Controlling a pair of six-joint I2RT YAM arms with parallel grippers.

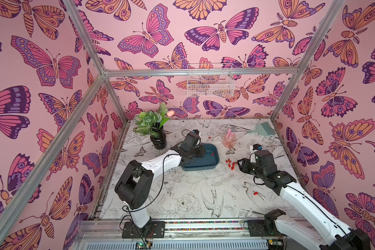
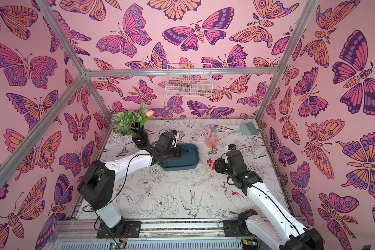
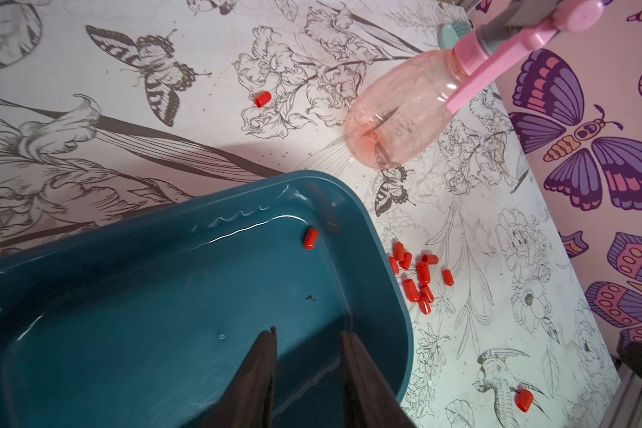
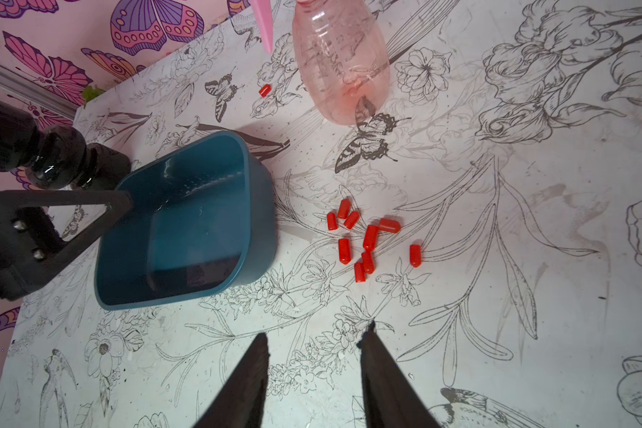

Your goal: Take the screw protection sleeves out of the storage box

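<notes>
The dark blue storage box (image 1: 218,157) stands mid-table, and one red sleeve (image 3: 311,238) lies on its floor near a corner. My left gripper hangs over the box, part open, with empty space between its fingers. Just right of the box, a loose cluster of several red sleeves (image 4: 367,246) rests on the table. Two more lie apart: a sleeve (image 3: 262,99) behind the box and another sleeve (image 3: 524,399) nearer the front right. My right gripper is above the table right of the cluster, fingers apart and empty.
A pink spray bottle (image 1: 229,138) stands behind the cluster. A black vase with a plant (image 1: 157,138) is behind the box on the left, and a green dustpan (image 1: 263,129) lies at the back right. The front middle of the table is clear.
</notes>
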